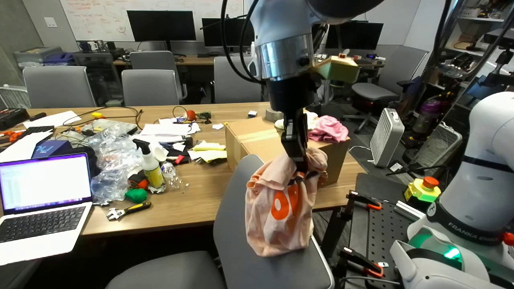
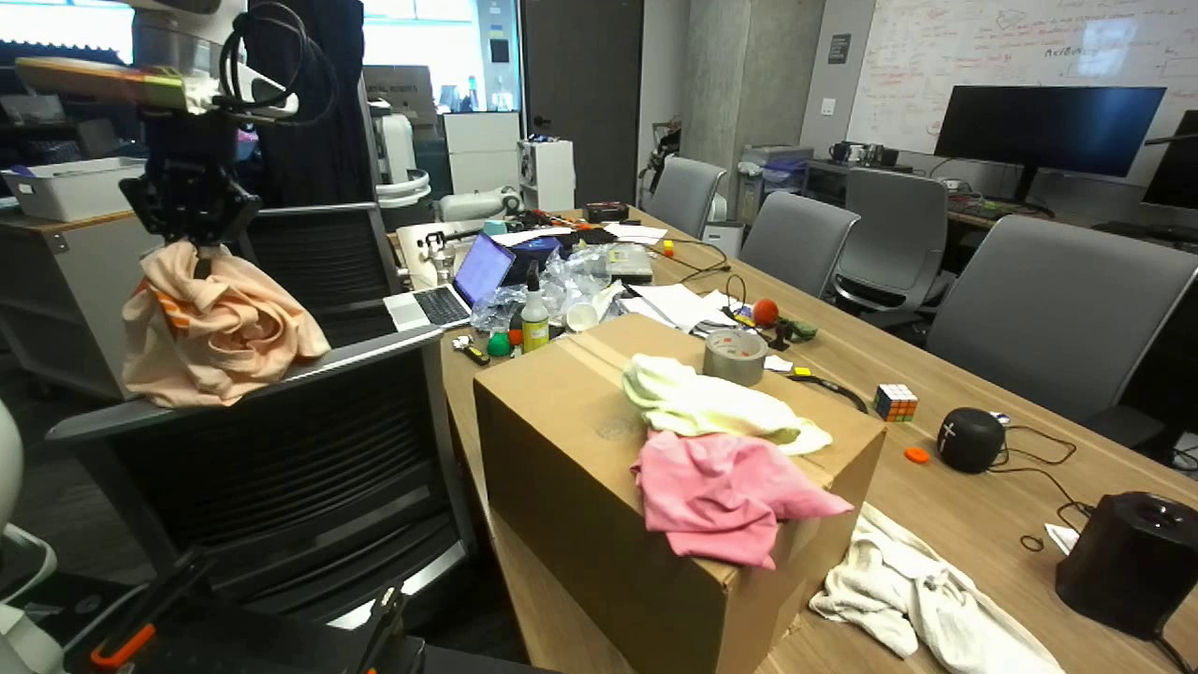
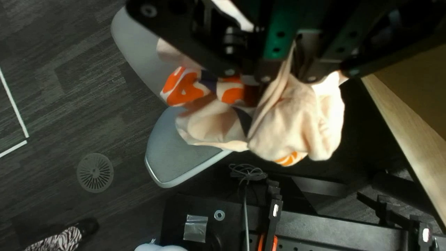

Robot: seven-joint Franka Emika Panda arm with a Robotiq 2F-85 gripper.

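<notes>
A peach cloth with orange print (image 1: 267,226) hangs bunched from my gripper (image 1: 299,166), which is shut on its upper part. In exterior view 2 the cloth (image 2: 241,331) is at the top edge of the grey chair's backrest (image 2: 303,449), its lower folds against or just over that edge. From the wrist, folds of the cloth (image 3: 301,121) show beneath the gripper, with the chair (image 3: 179,146) below them. The fingertips are partly covered by fabric.
Beside the chair stands a cardboard box (image 2: 562,393) on the table, bearing a pink cloth (image 2: 730,489), a pale yellow cloth (image 2: 708,404) and a tape roll (image 2: 736,356). A white cloth (image 2: 932,607) lies by the box. Clamps (image 1: 361,260) are on the black stand.
</notes>
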